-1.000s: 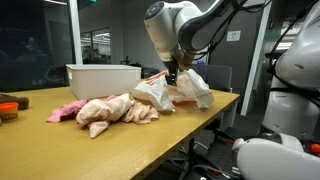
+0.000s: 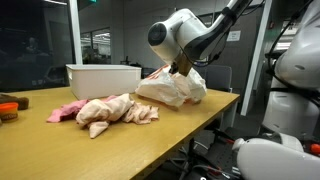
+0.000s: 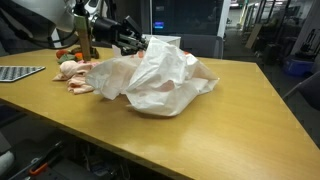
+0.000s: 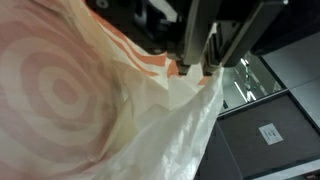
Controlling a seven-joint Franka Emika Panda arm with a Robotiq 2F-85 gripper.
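Observation:
A large white plastic bag [image 2: 172,88] lies crumpled on the table. In exterior view 2 the white bag [image 3: 172,78] spreads over the middle of the table, with peaks standing up. My gripper [image 2: 180,68] points down at the top of the bag. In the wrist view the gripper is close against the bag's edge, and thin white plastic [image 4: 165,135] runs up to its fingers. Red rings printed on the bag [image 4: 55,95] fill the left side. Whether plastic lies between the fingers cannot be made out.
Pink and cream cloths [image 2: 112,112] lie mid-table, left of the bag. Behind them stands a white box [image 2: 103,79]. A small orange-lidded tub [image 2: 8,110] is at the far left. Free tabletop [image 3: 250,115] extends right of the bag in exterior view 2.
My gripper has tilted over the bag. The bag's right part, earlier spread farther right, now sits about as high but more bunched. The cloths have not moved.

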